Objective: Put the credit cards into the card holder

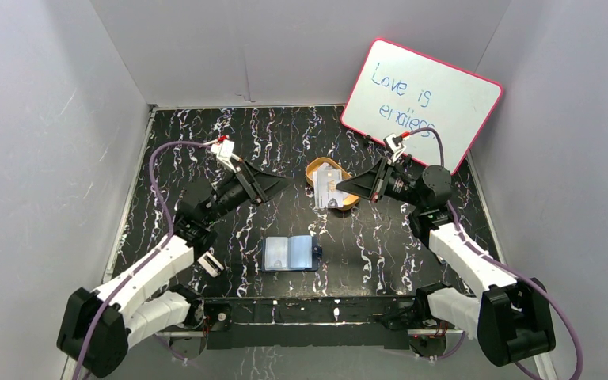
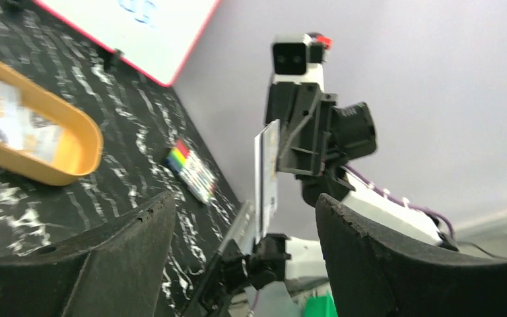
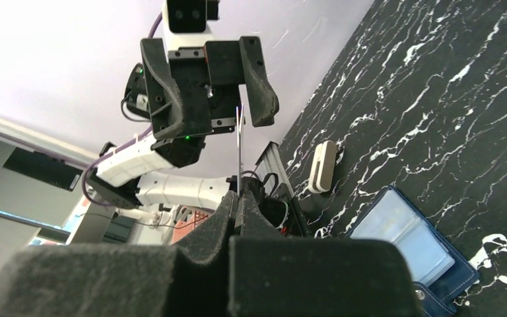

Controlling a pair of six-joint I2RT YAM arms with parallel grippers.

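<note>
A pale card (image 1: 327,190) stands out from the tip of my right gripper (image 1: 339,188), above the yellow tray; the right gripper is shut on it. In the right wrist view the card (image 3: 240,148) appears nearly edge-on. My left gripper (image 1: 279,187) is open, left of the card and apart from it, nothing between its fingers. Toward the front, the blue card holder (image 1: 302,252) lies opened flat, its clear and light-blue pockets facing up. More cards (image 2: 0,112) lie in the yellow tray (image 2: 79,145).
A whiteboard (image 1: 419,99) with writing leans at the back right. A tan block-like object (image 3: 323,166) sits on the table near the left arm. Bare dark marbled table surrounds the card holder.
</note>
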